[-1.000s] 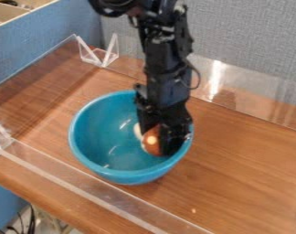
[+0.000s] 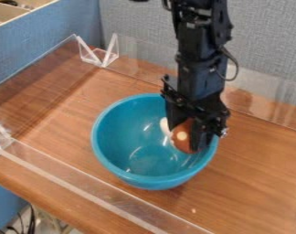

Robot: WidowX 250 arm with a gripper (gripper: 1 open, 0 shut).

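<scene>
A teal bowl (image 2: 132, 151) sits on the wooden table (image 2: 254, 183) in the middle of the view. My black gripper (image 2: 185, 133) reaches down into the right side of the bowl. It is shut on an orange round object (image 2: 183, 140) with a lighter spot, partly hidden by the fingers and held inside the bowl near its right wall.
Clear acrylic rails run along the table's front and back edges, with white brackets (image 2: 96, 55) at the back left. A box with compartments stands at the upper left. Bare wood lies left and right of the bowl.
The gripper, the orange object and the bowl have moved together to the right over the last second, by a small amount.
</scene>
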